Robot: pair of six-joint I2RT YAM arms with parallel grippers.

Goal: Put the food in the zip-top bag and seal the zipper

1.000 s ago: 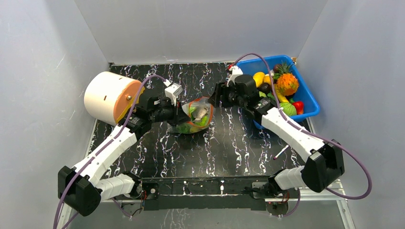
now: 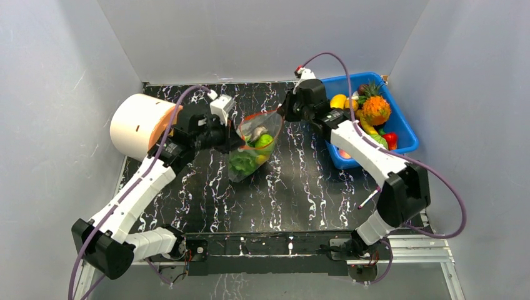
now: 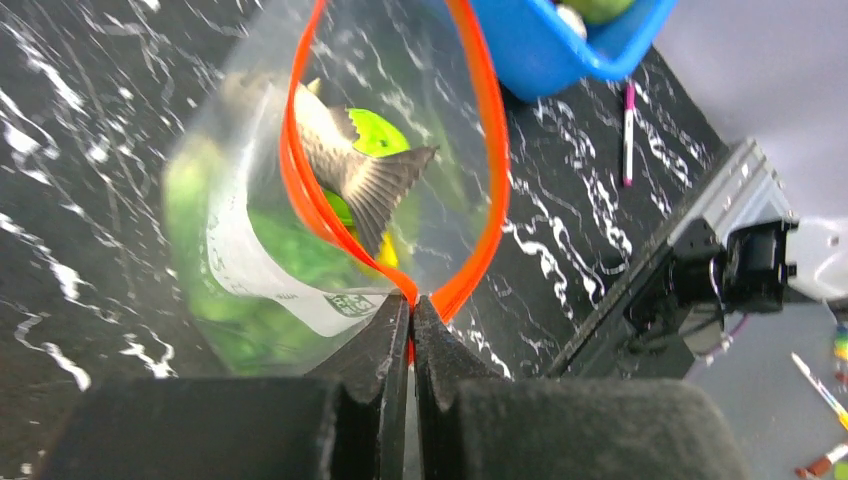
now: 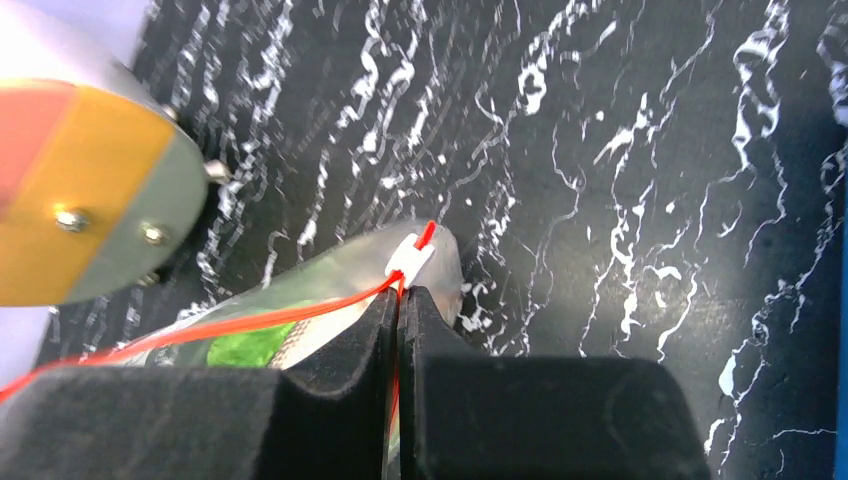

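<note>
A clear zip top bag [image 2: 237, 170] with an orange-red zipper rim hangs between my two grippers, its mouth gaping. Inside are a toy fish [image 3: 335, 150], a lime-green piece [image 2: 263, 141] and leafy greens [image 2: 242, 162]. My left gripper is shut on the rim at one side of the mouth. At the other end of the rim, beside a white zipper slider [image 4: 410, 258], my right gripper is shut with the orange edge between its fingertips. The bag's bottom is partly hidden in the wrist views.
A blue bin [image 2: 409, 142] of toy food stands at the right, under the right arm. A large white and orange cylinder [image 2: 139, 128] stands at the left. One marker [image 2: 369, 199] lies near the right front; the table's front middle is clear.
The right gripper has gone from open to shut on the bag's rim. Both grippers have shifted toward the back, and the bag now hangs stretched between them with its body lower in view.
</note>
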